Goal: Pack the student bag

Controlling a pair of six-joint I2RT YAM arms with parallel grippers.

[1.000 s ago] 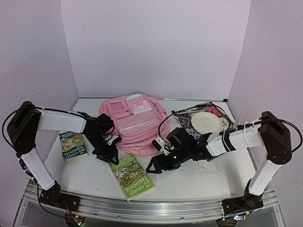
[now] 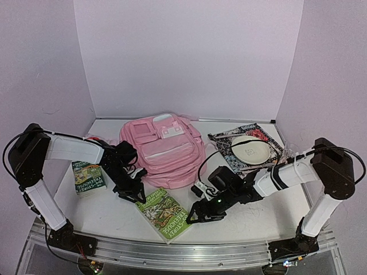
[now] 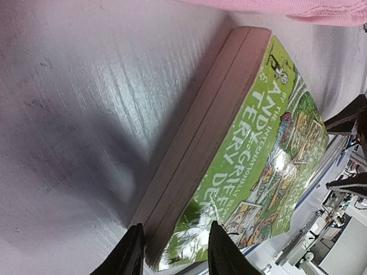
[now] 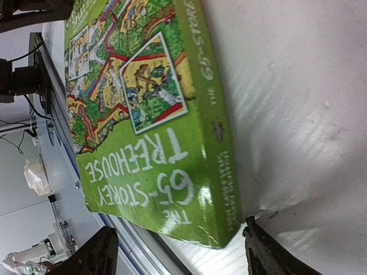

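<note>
A thick green book, "The 65-Storey Treehouse" (image 2: 164, 215), lies aslant at the table's front, below the pink backpack (image 2: 163, 149). At its upper left corner is my left gripper (image 2: 137, 199); in the left wrist view its fingers (image 3: 129, 252) stand apart around that corner, and whether they press on it is unclear. My right gripper is open, fingers wide apart, with the book's lower right corner between and beyond them. Another green book, "104-Storey Treehouse" (image 2: 89, 179), lies flat at the left, partly behind the left arm.
Behind the right arm, a round cream plate (image 2: 250, 150) rests on a black patterned cloth (image 2: 221, 143). A metal rail (image 2: 172, 260) runs along the front edge, close to the book. Bare table lies at the front right.
The front book has shifted right and turned slightly. My left gripper has moved slightly right and forward with it. My right gripper has come forward and slightly right, to the book's lower right corner.
</note>
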